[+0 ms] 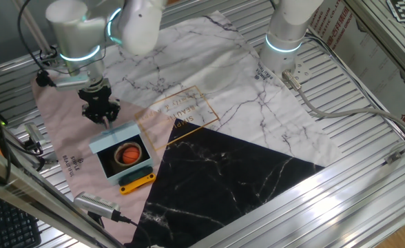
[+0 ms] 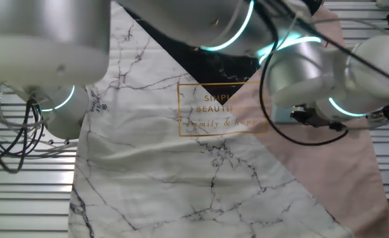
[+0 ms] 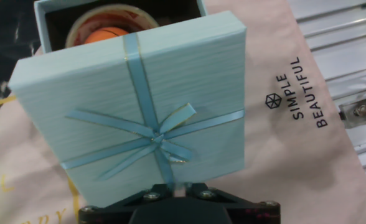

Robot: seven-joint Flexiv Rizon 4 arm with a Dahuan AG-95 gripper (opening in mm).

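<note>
A pale blue gift box point(image 1: 125, 153) stands on the pink part of the cloth. Its lid point(image 1: 114, 136), crossed by a blue ribbon with a bow point(image 3: 157, 138), leans tilted against the box's side. Inside the box are a round brown ring-like container point(image 3: 147, 20) and a small orange basketball point(image 1: 129, 155). My gripper is shut at the lid's near edge, fingertips close together by the ribbon's lower end. Whether anything is pinched between them is hard to see. In exterior view 2 the arm mostly hides the box.
A yellow and black tool point(image 1: 137, 183) lies against the box's front side. My arm's base point(image 1: 282, 52) stands at the far right. The marble and black parts of the cloth point(image 1: 216, 172) are clear. A camera on a stand point(image 1: 97, 204) sits near the front left.
</note>
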